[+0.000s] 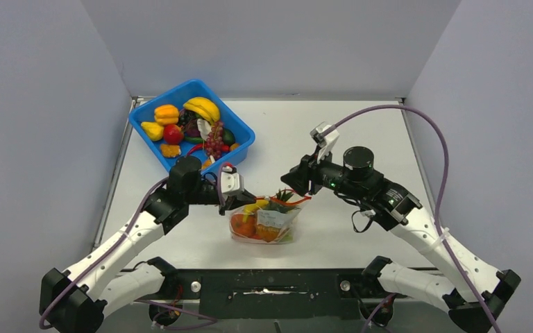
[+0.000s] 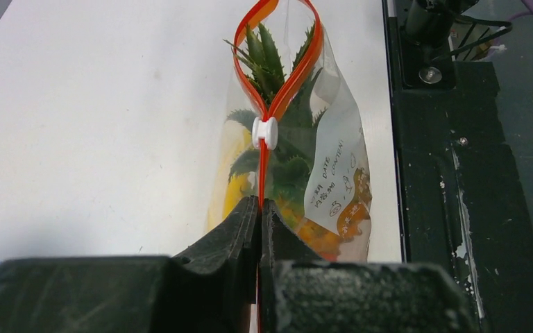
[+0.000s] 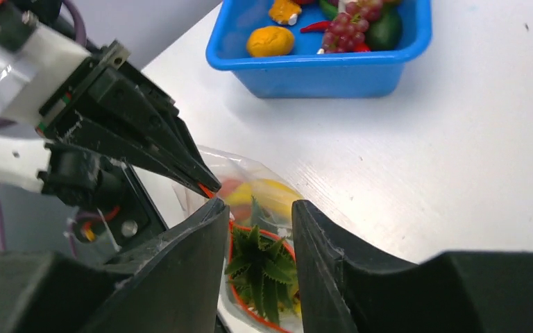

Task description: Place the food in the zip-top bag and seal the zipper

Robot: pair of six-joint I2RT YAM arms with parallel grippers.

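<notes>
The clear zip top bag [image 1: 293, 223] sits on the table with food in it. Orange-red fruit, something yellow and a spiky green plant [image 3: 262, 270] show through. Shut on the orange zip strip, at the bag's left end, is my left gripper; the strip runs between its fingers. Just beyond them sits the white slider [image 2: 265, 133]. From the left fingers to the slider the zip is closed; past it the strips bow apart around green leaves. Above the bag's right part, my right gripper stands open, apart from the zip, with nothing held.
A blue bin [image 1: 246, 142] at the back left holds more food, such as bananas [image 1: 203, 107] and grapes [image 1: 214, 142]. The white table [image 1: 361, 125] is clear at the back right. The left arm stands close to the bin.
</notes>
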